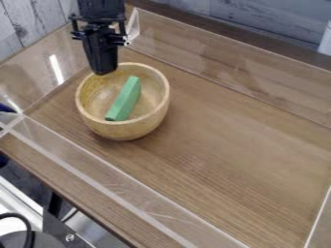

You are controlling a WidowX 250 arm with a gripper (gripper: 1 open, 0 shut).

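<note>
The black gripper (99,56) hangs above the back-left rim of a round wooden bowl (151,115), pointing down, with nothing visible between its fingers; it looks shut. A green elongated object (124,99) lies lengthwise inside the bowl, slightly right of its middle. The bowl stands on a wooden table (220,165).
The table is clear to the right of and in front of the bowl. A light object or wall (318,29) shows at the back right corner. Dark items (15,232) sit at the lower left, beyond the table's edge.
</note>
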